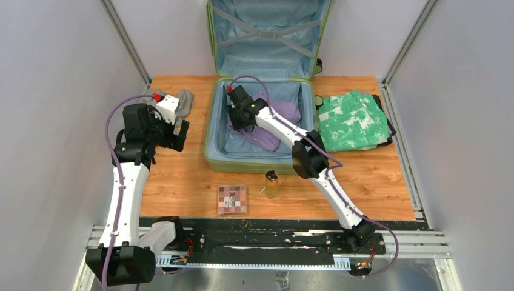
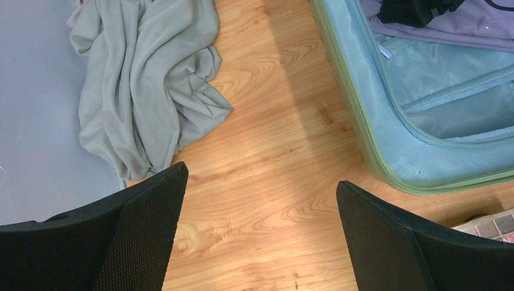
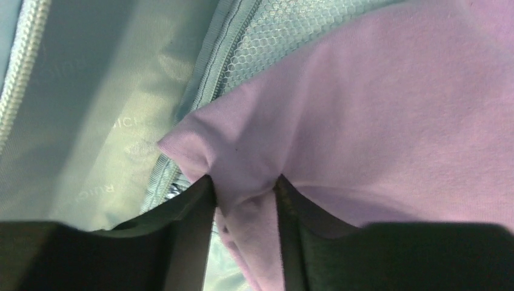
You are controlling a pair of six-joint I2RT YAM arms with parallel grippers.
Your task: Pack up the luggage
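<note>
The open green suitcase [image 1: 216, 157] holds purple cloth [image 1: 263, 136], which fills much of the right wrist view [image 3: 388, 115]. My right gripper is down in the case with its fingertips on either side of a bunched fold at the cloth's corner, beside a zipper; the fingers look partly closed, and whether they grip is unclear. My left gripper hangs open and empty over the wood left of the case, facing a crumpled grey cloth [image 2: 151, 85].
A folded green item [image 1: 351, 118] lies right of the case. A palette box [image 1: 231, 199] and a small bottle [image 1: 271, 188] stand in front of it. The lid [image 1: 267, 51] is raised at the back. Wood is clear at front left and right.
</note>
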